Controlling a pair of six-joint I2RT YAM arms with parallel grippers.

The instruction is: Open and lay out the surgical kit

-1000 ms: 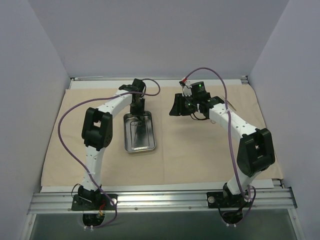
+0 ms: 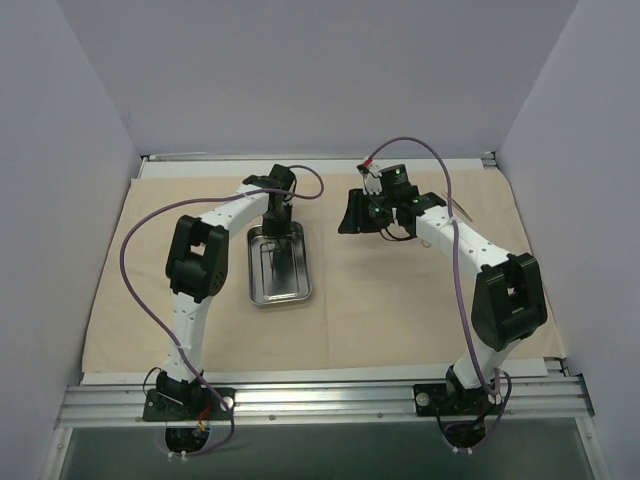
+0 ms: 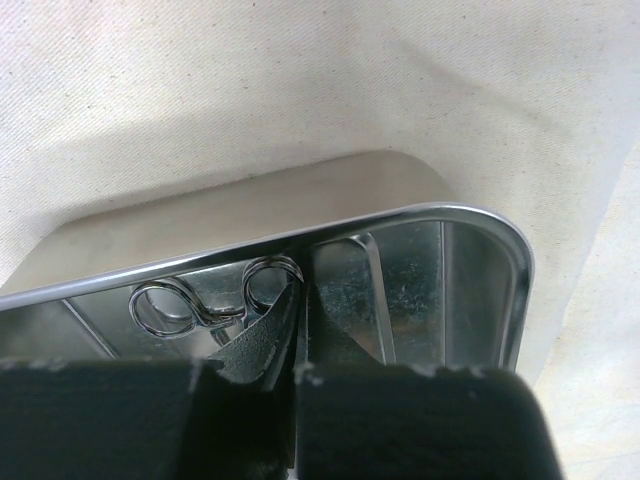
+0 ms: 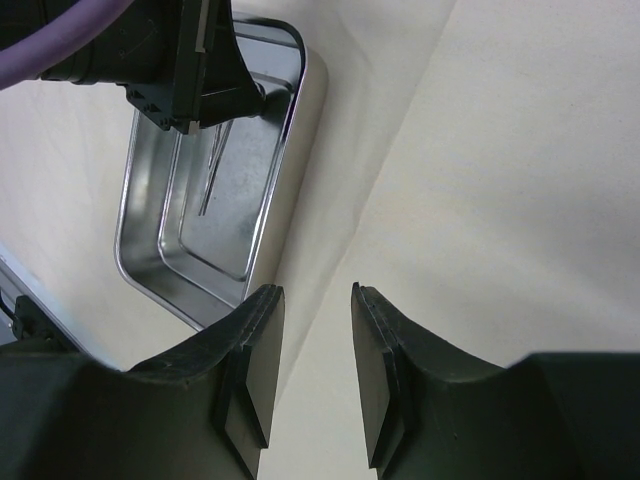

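The metal tray [image 2: 280,297] stands lidless on the cloth left of centre. Inside it lies a ring-handled instrument [image 3: 163,309], its two loops near the tray wall in the left wrist view and its thin shafts [image 4: 210,180] visible in the right wrist view. My left gripper reaches down into the tray, shut, its tips against the right-hand loop. Whether the loop's thin wire is between the fingers, I cannot tell. My right gripper is open and empty above bare cloth, right of the tray.
Thin metal instruments [image 2: 460,207] lie on the cloth at the far right, partly behind the right arm. The cloth [image 2: 385,310] is clear in the front middle. Grey walls bound the left, back and right.
Over the last second my left gripper has shifted slightly right and toward the front, lower over the tray's back end. The right arm has barely moved.
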